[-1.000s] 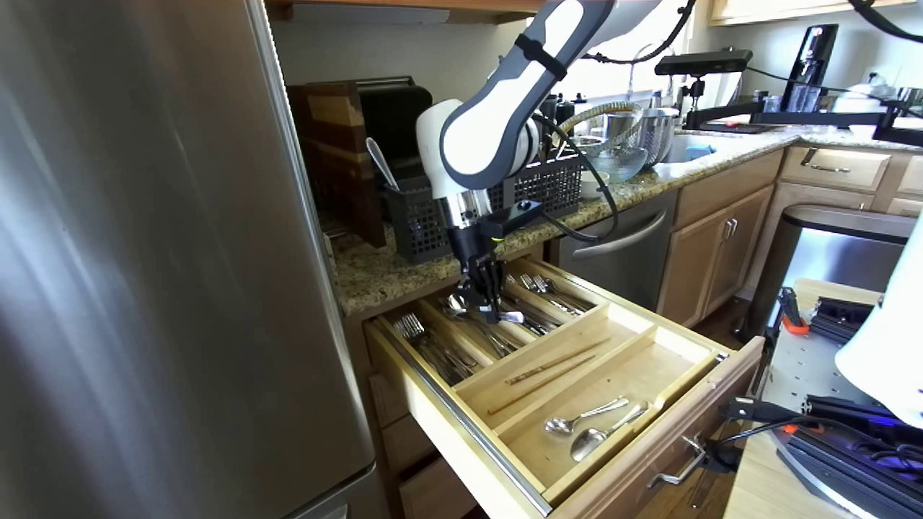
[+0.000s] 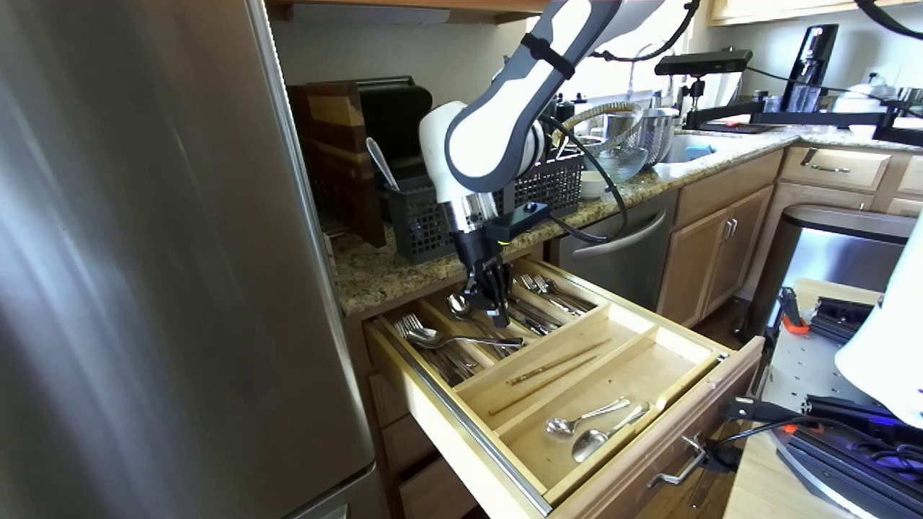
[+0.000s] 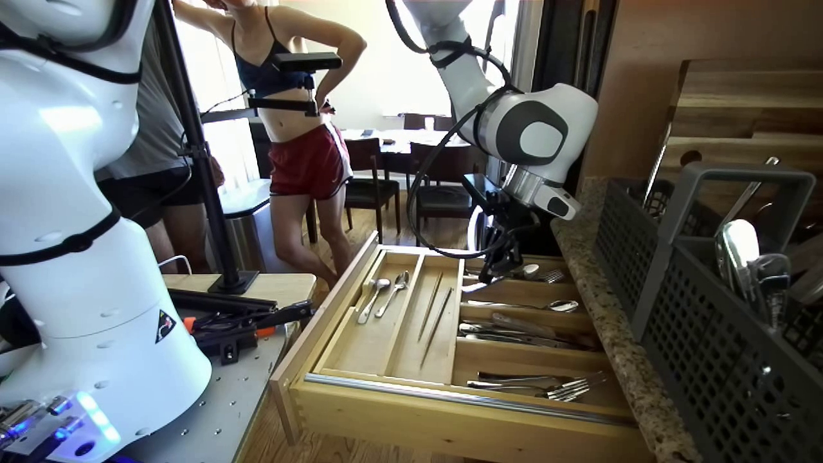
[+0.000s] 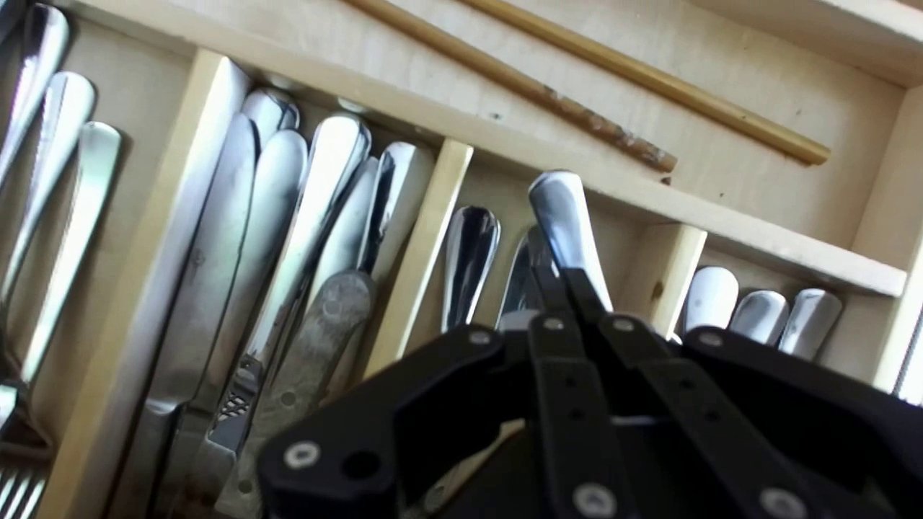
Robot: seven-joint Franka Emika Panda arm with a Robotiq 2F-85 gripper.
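My gripper is shut on a spoon, whose shiny handle point(image 4: 562, 212) juts past the fingertips in the wrist view. Beneath that handle is a narrow compartment with other spoon handles point(image 4: 471, 251). From exterior view 1, the spoon point(image 2: 471, 341) lies below the fingertips, its bowl over the forks in the left compartment, while the gripper point(image 2: 498, 320) stands low over the open drawer. In exterior view 2 the fingers partly cover the spoon; its bowl point(image 3: 530, 270) shows beside the gripper point(image 3: 488, 276).
Knives point(image 4: 285, 259) fill the neighbouring compartment. Chopsticks point(image 3: 433, 316) and two loose spoons point(image 3: 386, 293) lie in the roomier front compartments. Wooden dividers point(image 4: 433, 251) stand between the cutlery rows. Close behind the arm is a dish rack point(image 2: 420, 220) on the counter.
My gripper has moved slightly rightward and down in exterior view 1. The spoon's bowl, hidden one second ago, now shows above the left compartment's forks, and its handle lies lower.
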